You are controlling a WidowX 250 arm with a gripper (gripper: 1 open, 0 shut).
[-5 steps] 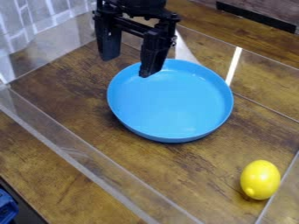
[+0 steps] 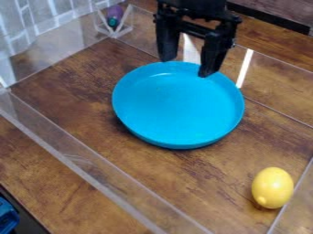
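My black gripper (image 2: 191, 51) hangs at the top centre, over the back of a blue plate (image 2: 178, 105), its two fingers apart and pointing down, with nothing visible between them. A yellow egg-shaped object (image 2: 273, 187) lies on the wooden surface at the lower right.
A small purple and green object (image 2: 113, 16) stands at the upper left by clear plastic walls. A blue object (image 2: 7, 218) shows at the lower-left corner. The wooden surface left of and below the plate is clear.
My gripper has moved to the right and a little back, from over the plate's left rear. The plate and yellow object have not moved.
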